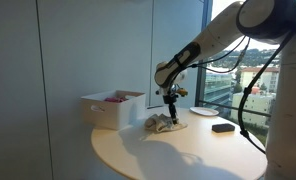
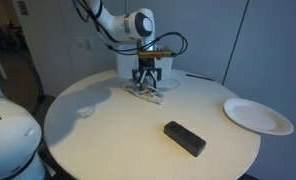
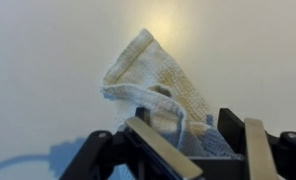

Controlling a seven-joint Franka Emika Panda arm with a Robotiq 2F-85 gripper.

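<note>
A crumpled pale cloth with blue-grey patches (image 3: 160,78) lies on the white round table, below my gripper. In the wrist view the fingers stand apart, with part of the cloth bunched in the gap between them. One corner of the fabric spreads flat ahead of the fingertips. From exterior view 1, the gripper (image 1: 172,119) points down at the right side of the cloth (image 1: 160,125). Exterior view 2 has the gripper (image 2: 145,82) right over the cloth (image 2: 146,97), with the fingertips reaching down into it.
A white box (image 1: 110,116) with reddish contents stands at the table's back left in exterior view 1. A black block (image 2: 184,138) and a white plate (image 2: 258,116) lie well away from the cloth. The tabletop (image 2: 98,135) in front is clear.
</note>
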